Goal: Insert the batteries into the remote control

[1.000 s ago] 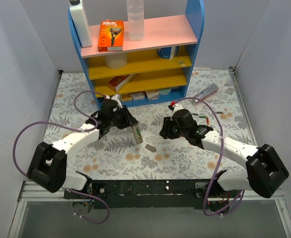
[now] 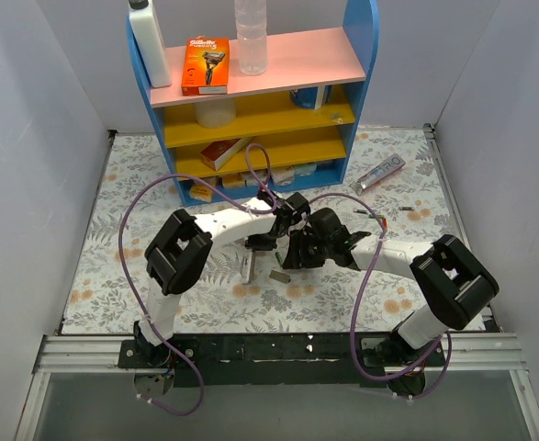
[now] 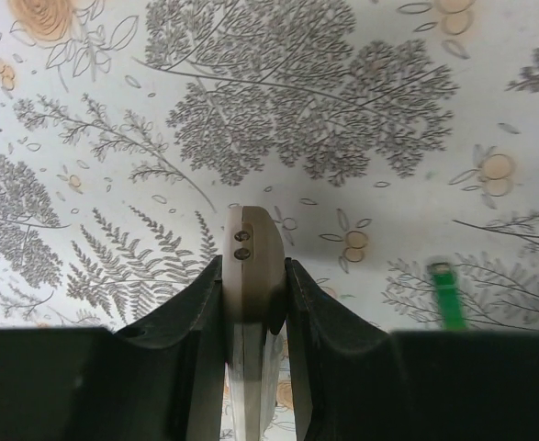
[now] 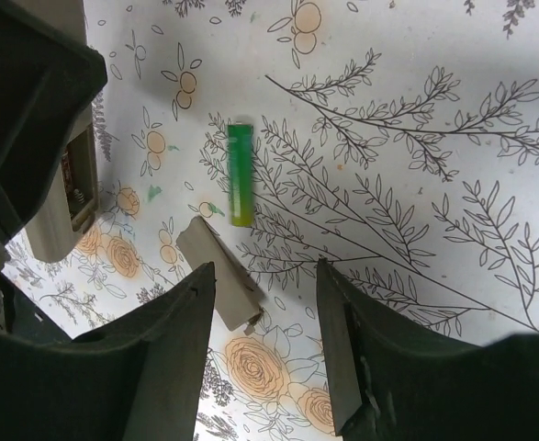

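Note:
A grey-beige remote control is turned on its edge, with my left gripper shut on it near one end. In the right wrist view, the open compartment of the remote faces sideways; a spring shows, and no battery is visible in the part I can see. Apart from the remote, a green battery lies on the cloth, also showing as a green strip in the left wrist view. The battery cover rests near it. Open and empty, my right gripper hangs over the cloth by the cover.
Both grippers are close together, the left one's dark body crowding the right wrist view. Farther right lie loose batteries and a silver box. The blue shelf stands behind. The front cloth is clear.
My left gripper moved right, turning the remote onto its edge. A green battery showed in the remote a second ago; one now lies on the cloth. My right gripper came left and nearer the front.

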